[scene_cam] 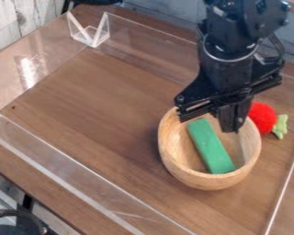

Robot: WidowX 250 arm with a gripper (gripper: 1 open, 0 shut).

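Note:
A light wooden bowl (191, 169) sits on the right side of the table, holding a green block (209, 147). My dark gripper (231, 121) hangs over the back of the bowl, just past the block's upper end. Its fingers look close together, with nothing visible between them, though their exact gap is hard to make out.
A red round object with a green top (263, 117) lies right of the bowl, partly behind the gripper. A clear plastic piece (91, 29) stands at the back left. The wooden table (82, 110) is clear on the left, bordered by clear edging.

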